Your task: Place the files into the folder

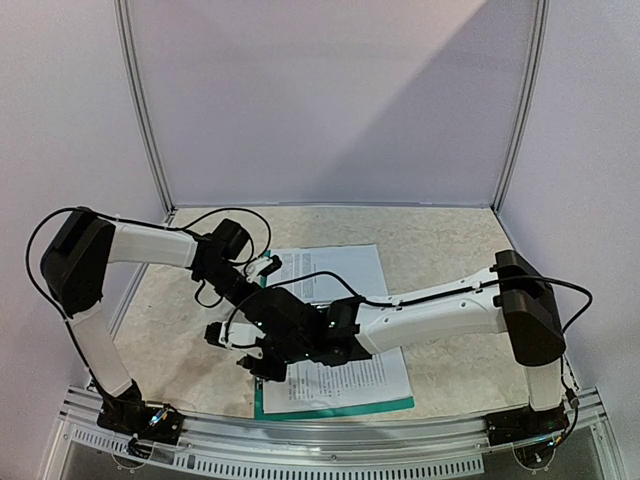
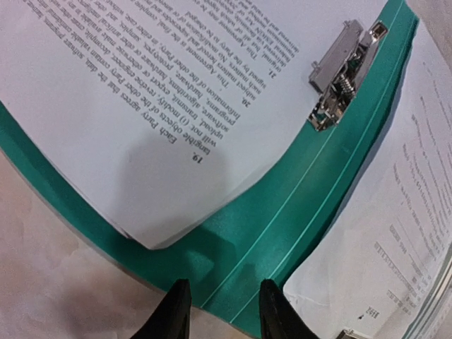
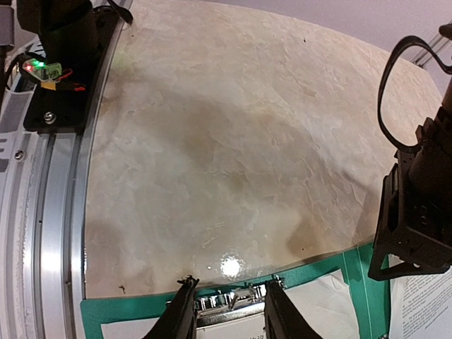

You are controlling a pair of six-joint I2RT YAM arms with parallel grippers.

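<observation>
The green folder (image 1: 340, 412) lies spread open on the table. One stack of papers (image 1: 340, 260) covers its far half, and another (image 1: 355, 390) lies on the near half. In the left wrist view, a metal clip (image 2: 346, 74) sits by the spine on the far half. My left gripper hovers above the folder's spine edge, fingers apart and empty; in the top view its fingers are hidden behind the right arm. My right gripper is over the near half's clip (image 3: 229, 299), its fingers apart on either side. Whether they touch it I cannot tell.
Both arms crowd together over the folder's left side, with the left gripper close to the right one. Bare table (image 1: 460, 235) shows to the right and behind. A metal rail (image 1: 300, 430) runs along the front edge.
</observation>
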